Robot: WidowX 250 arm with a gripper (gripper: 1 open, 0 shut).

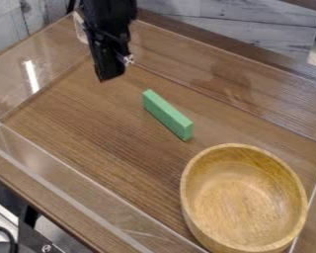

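My black gripper (pixel 111 67) hangs over the back left of the wooden table (pixel 95 148), shut, with nothing visible between its fingers. A green bar (pixel 168 114) lies on the table to the right of and below the gripper. A yellow oval bowl (pixel 243 198) sits at the front right.
A white, partly hidden object (pixel 83 28) is behind the arm at the back left. The front left of the table is clear. A pale wall runs along the back, and the table's left edge shows at lower left, with a black cable below.
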